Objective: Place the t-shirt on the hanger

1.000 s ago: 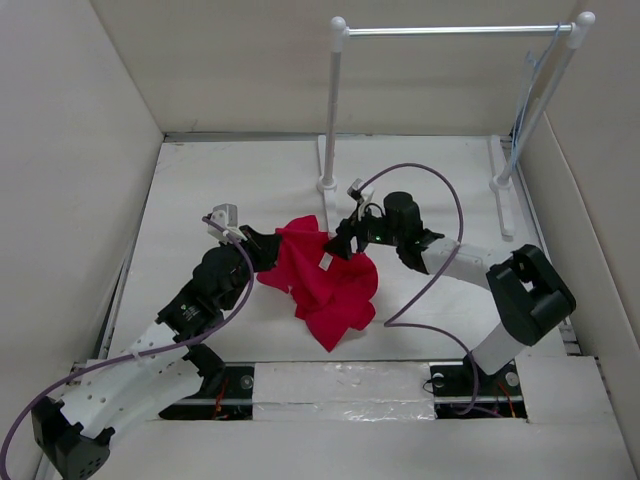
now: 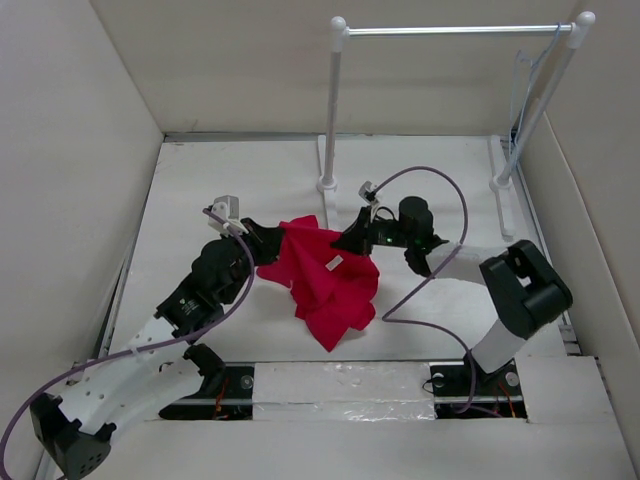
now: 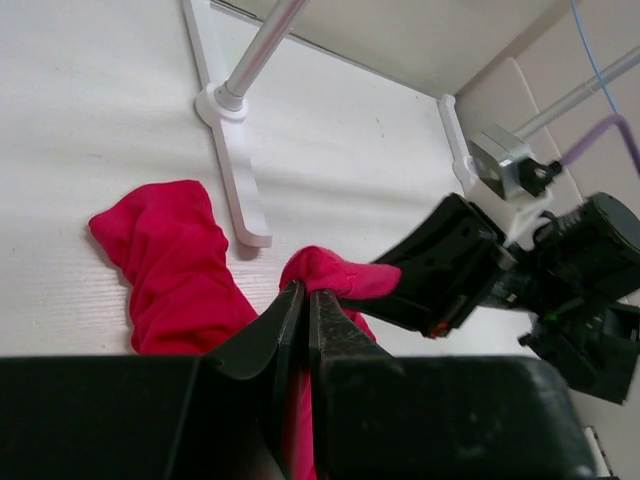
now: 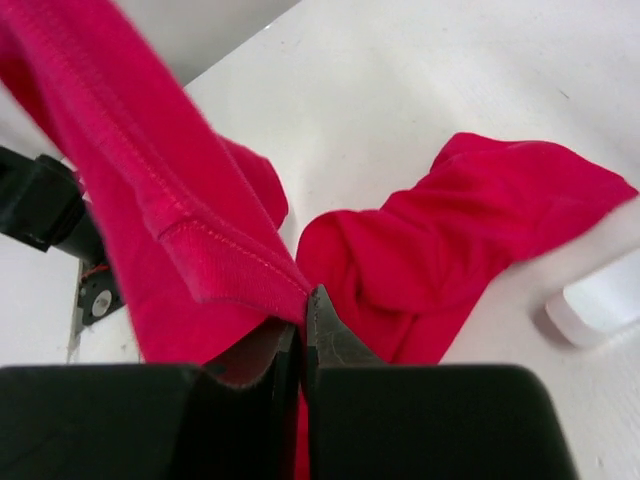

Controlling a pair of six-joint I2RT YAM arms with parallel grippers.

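The red T-shirt [image 2: 330, 300] is bunched on the white floor, its top lifted between both grippers; a small pale label shows on it. My left gripper [image 2: 275, 245] is shut at its upper left edge, with a red fold [image 3: 340, 275] at the fingertips in the left wrist view. My right gripper [image 2: 345, 242] is shut on the fabric at the upper right, and in the right wrist view a stitched hem [image 4: 230, 260] runs into its fingers. Light blue hangers [image 2: 520, 90], small in the top view, hang at the right end of the rail.
A white rack with a metal rail [image 2: 450, 30] stands at the back, its left foot [image 3: 237, 180] just beyond the shirt. Walls enclose the floor. Bare floor lies to the left and right of the shirt.
My right gripper has shifted slightly to the right, drawing the top of the shirt out toward the right. The left arm looks nearly still.
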